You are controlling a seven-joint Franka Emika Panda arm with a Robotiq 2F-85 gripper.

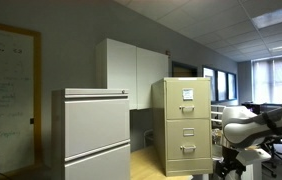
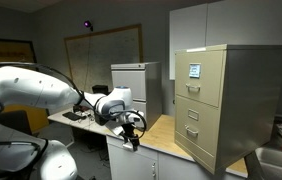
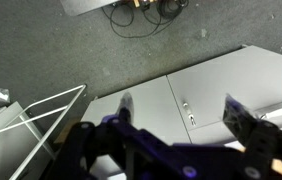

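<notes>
My gripper is open in the wrist view, its two dark fingertips wide apart with nothing between them. It points down over the grey floor and the white base cabinet point(image 3: 153, 101), whose door has a small lock or knob. In exterior view 2 the gripper point(image 2: 131, 138) hangs in front of that white base cabinet point(image 2: 161, 164). The tan filing cabinet point(image 2: 209, 118) stands to its right on the wooden counter point(image 2: 163, 131). Exterior view 1 has the white arm point(image 1: 243, 130) at the lower right, near the tan cabinet point(image 1: 187, 125).
A grey filing cabinet point(image 2: 128, 82) stands behind the arm, and in exterior view 1 the grey cabinet point(image 1: 91, 130) is at left of centre. White cupboards point(image 1: 131, 75) hang on the wall. Cables point(image 3: 146, 12) lie on the floor, and a white wire rack point(image 3: 43, 128) is at lower left.
</notes>
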